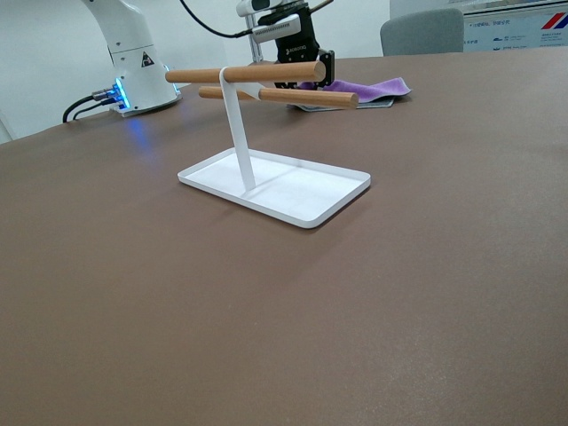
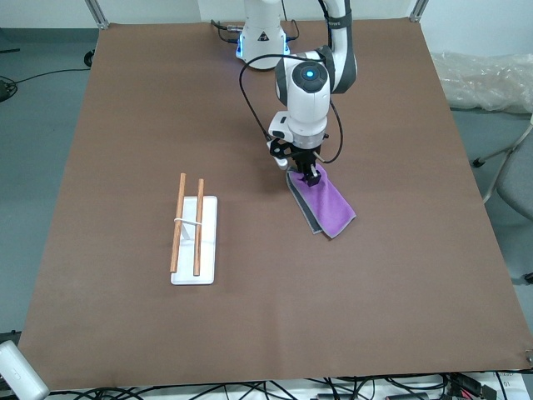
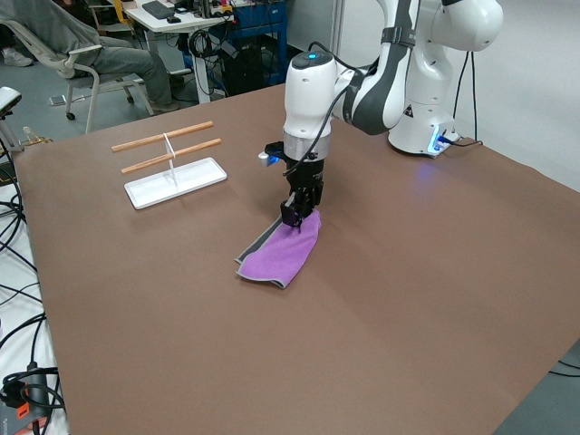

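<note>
A purple cloth with grey backing (image 2: 329, 204) lies on the brown table, right of a white rack tray with two wooden bars (image 2: 207, 242) in the left view. My black gripper (image 2: 308, 175) is down at the cloth's upper end, touching it; in the right view it sits over the cloth's (image 3: 281, 254) far end. The fingertips are too small and hidden to show whether they are shut on it. In the top view the rack (image 1: 302, 195) partly hides gripper and cloth.
The table (image 2: 350, 300) is clear around rack and cloth. My arm's base stands at the back edge. Cables run along the near edge in the left view, and a grey chair stands beyond the table's right side.
</note>
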